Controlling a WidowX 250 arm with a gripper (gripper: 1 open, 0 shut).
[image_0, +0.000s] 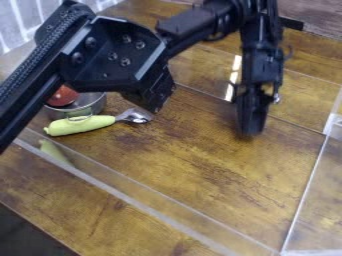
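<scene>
My gripper (251, 128) points down at the wooden table (201, 200), right of centre, with its tip low near the surface; it looks shut, with nothing visible between its fingers. A pale strip (234, 70) lies just behind it. At the left, a steel pot (84, 107) with a red item (62, 95) in it is partly hidden by the black arm. In front of the pot lies a spoon with a yellow handle (78, 125) and steel head (134, 117).
A clear transparent barrier (309, 200) edges the area on the right, and another runs along the lower left. The middle and front of the table are free.
</scene>
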